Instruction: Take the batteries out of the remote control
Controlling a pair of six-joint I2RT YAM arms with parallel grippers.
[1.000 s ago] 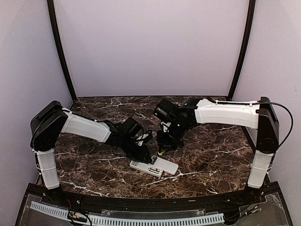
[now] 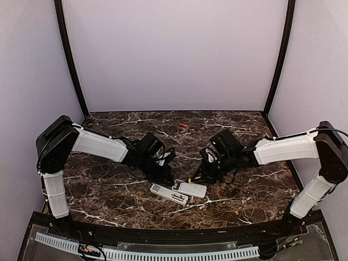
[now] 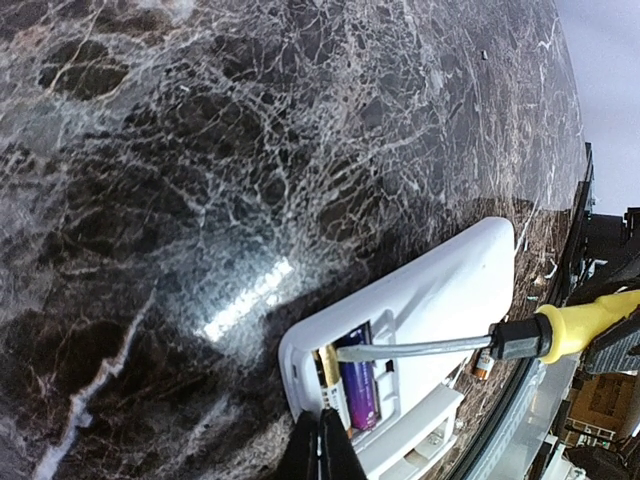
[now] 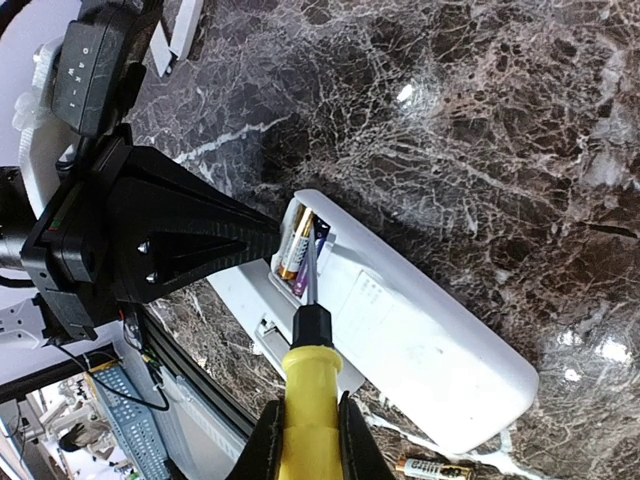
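A white remote (image 4: 420,350) lies on the marbled table with its battery bay uncovered. Inside show a gold-and-white battery (image 4: 293,252) and a purple battery (image 3: 358,390). My right gripper is shut on the yellow handle (image 4: 311,385) of a screwdriver. Its metal shaft (image 3: 415,348) reaches over the bay, the tip by the gold battery's end. At the remote's bay end, my left gripper is shut with nothing seen between its fingers; whether it touches the remote I cannot tell.
A second white remote (image 2: 168,193) with an open bay lies right alongside, on the left. One loose battery (image 4: 433,468) rests on the table near the first remote. Far back is a small red object (image 2: 182,125). The table beyond the arms is clear except for the small red object.
My right arm has swung right and towards the table's front, taking the screwdriver with it. The left arm has moved slightly towards the back, and the first remote has turned a little, its right end swinging towards the back; the second remote looks the same.
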